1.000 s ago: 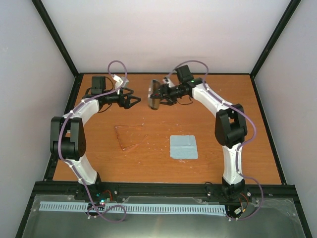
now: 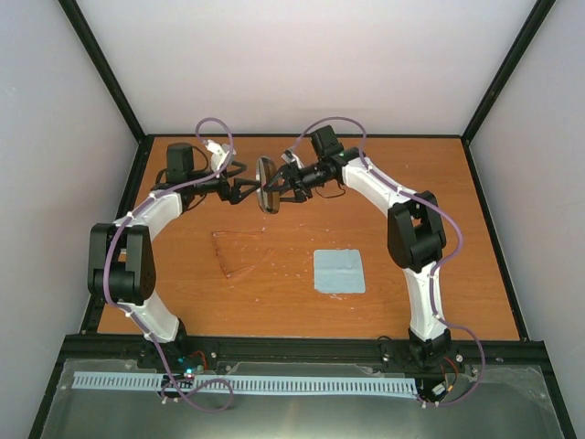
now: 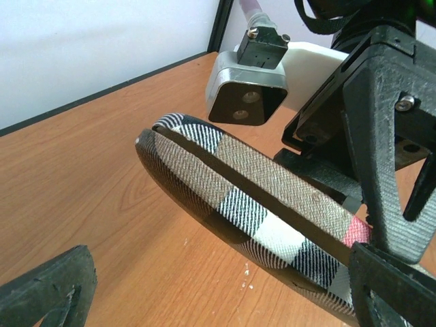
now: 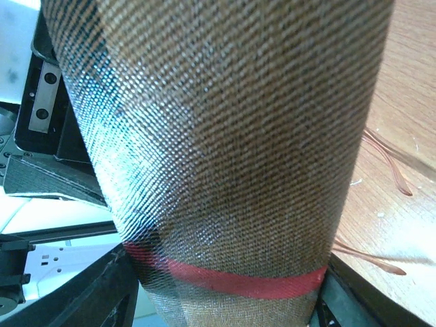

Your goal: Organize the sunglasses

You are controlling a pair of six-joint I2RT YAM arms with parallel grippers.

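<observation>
A sunglasses case with checked fabric hangs upright between the grippers in the top view, filling much of the right wrist view. My right gripper is at its right side, the case between its fingers. My left gripper stands open at the case's left; in the left wrist view its right finger overlaps the near end of the case. Reddish glasses lie on the table below the arms.
A light grey cloth lies on the lower middle of the wooden table. The table's right side and front are mostly clear.
My right gripper has moved left with the case toward my left gripper. The left one has shifted slightly down too.
</observation>
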